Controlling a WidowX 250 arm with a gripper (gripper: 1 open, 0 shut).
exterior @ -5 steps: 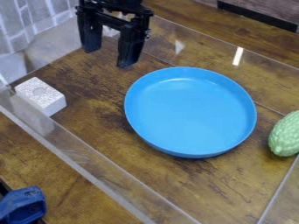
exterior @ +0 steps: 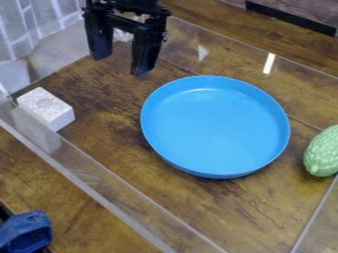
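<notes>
The black gripper (exterior: 122, 49) hangs over the wooden table at the upper left, two dark fingers pointing down; whether they grip anything is unclear. A blue plate (exterior: 215, 126) lies in the centre right. A white speckled block (exterior: 46, 110) rests at the left, below and left of the gripper. A pale green textured object (exterior: 321, 151) sits at the right edge, partly cut off by the frame.
A transparent wall (exterior: 113, 188) runs diagonally across the lower left, with a blue object (exterior: 24, 232) outside it. Bare wood lies around the plate and below the gripper. A small white object behind the gripper is mostly hidden.
The gripper has shifted slightly left over the last second. The plate, block and green object have stayed where they were.
</notes>
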